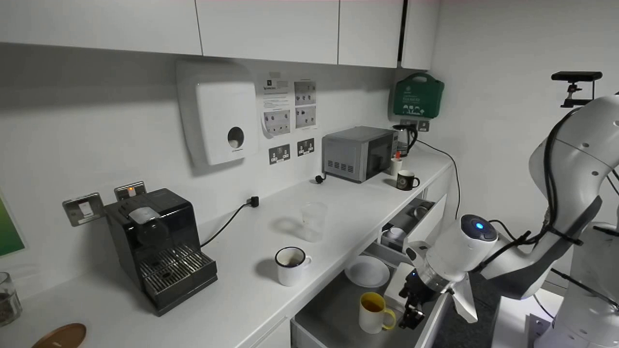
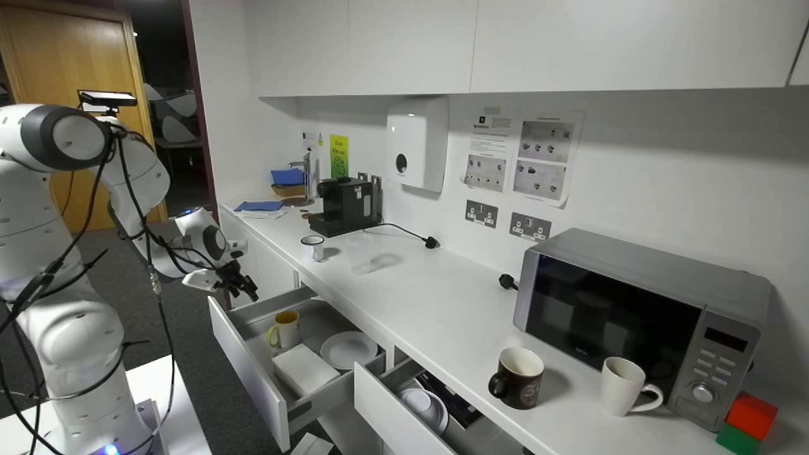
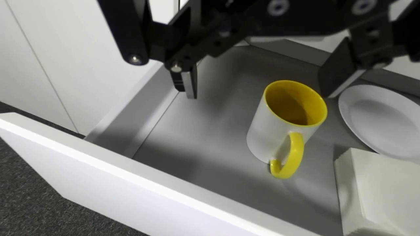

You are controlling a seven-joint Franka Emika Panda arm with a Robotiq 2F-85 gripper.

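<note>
A white mug with a yellow inside and yellow handle [image 3: 262, 135] stands upright in the open drawer [image 3: 212, 157]; its handle points toward the drawer front. My gripper is open and empty, its two fingers spread wide above the drawer, with the mug below and apart from them. In the first exterior view the gripper [image 1: 409, 316] appears just right of the mug [image 1: 369, 320]. From the second exterior view, the gripper [image 2: 246, 288] hangs over the drawer's far end, short of the mug [image 2: 286, 331].
Inside the drawer lie a white plate [image 3: 380, 118] and a white box-like stack [image 3: 388, 188]. A second drawer [image 2: 406, 413] is open alongside. On the counter stand a black-rimmed white mug [image 1: 290, 272], a clear cup [image 1: 314, 223], a coffee machine [image 1: 159, 249] and a microwave [image 1: 357, 153].
</note>
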